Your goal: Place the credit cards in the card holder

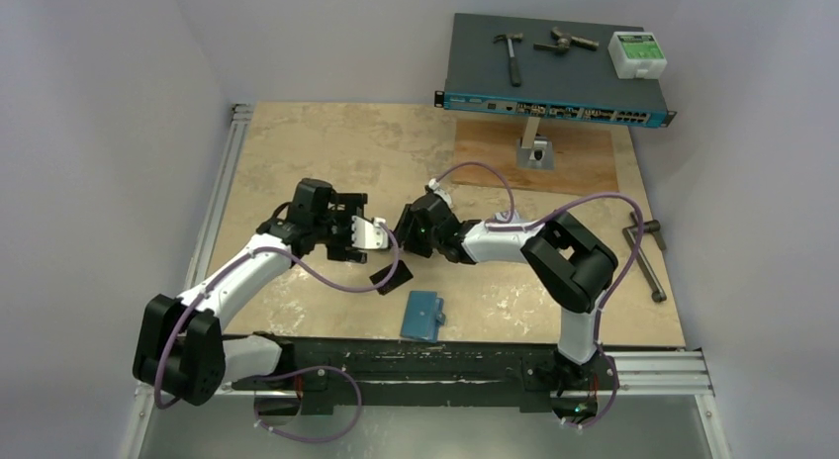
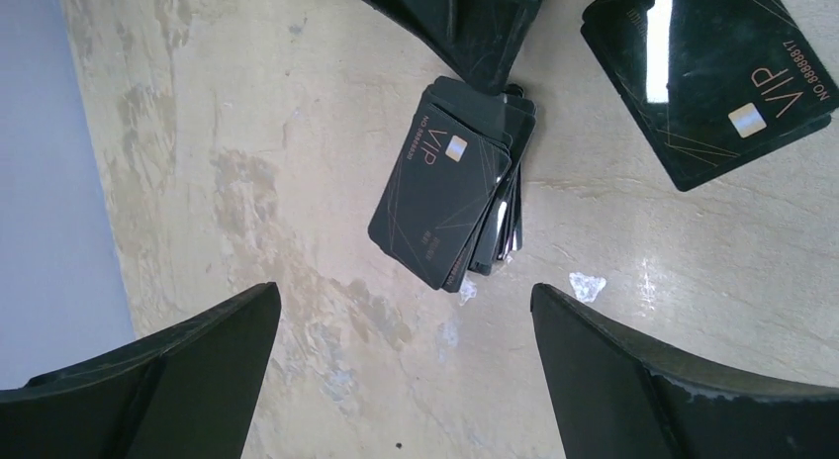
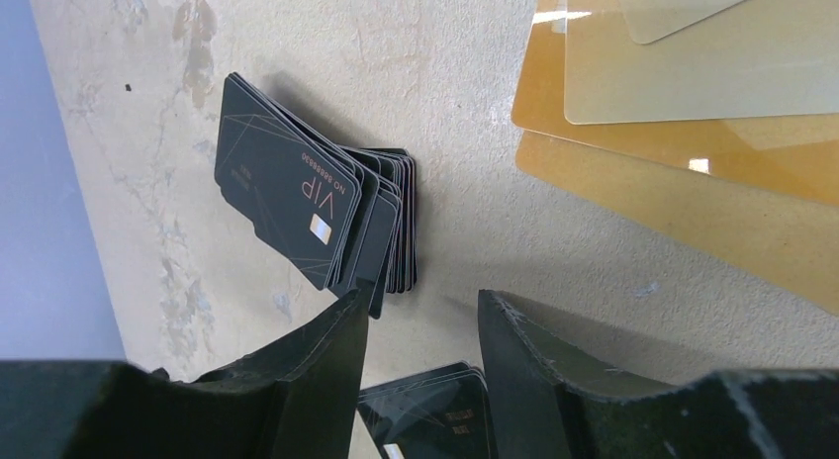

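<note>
A fanned pile of black VIP cards (image 2: 435, 202) lies on the table, ahead of my left gripper, which is open and empty. More black cards (image 2: 717, 83) lie to the right in the left wrist view; in the top view a dark card (image 1: 392, 277) rests in front of the arms. My right gripper is part open, and nothing is visibly clasped in it. Black cards (image 3: 430, 410) show through its gap, and the black pile (image 3: 287, 187) is ahead to its left. The blue card holder (image 1: 422, 316) sits near the table's front edge.
Translucent amber sheets (image 3: 683, 182), perhaps cards, fill the right wrist view's upper right. A rack unit (image 1: 554, 68) bearing hammers stands at the back. Tools (image 1: 648, 261) lie at the right edge. Front left and front right table areas are clear.
</note>
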